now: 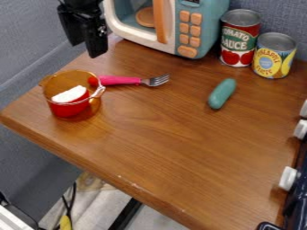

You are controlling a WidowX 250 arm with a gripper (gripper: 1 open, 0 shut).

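My black gripper [85,34] hangs at the top left, above and behind a see-through orange pot [70,106] that holds a white item with red. Whether its fingers are open or shut is hard to tell. A fork with a pink handle [120,80] lies right of the pot. A green cucumber-like object [222,93] lies at the right.
A toy microwave [191,27] stands at the back, with a tomato can [239,40] and a yellow can [274,57] to its right. A dark appliance with white knobs [293,198] is at the right edge. The middle and front of the table [168,162] are clear.
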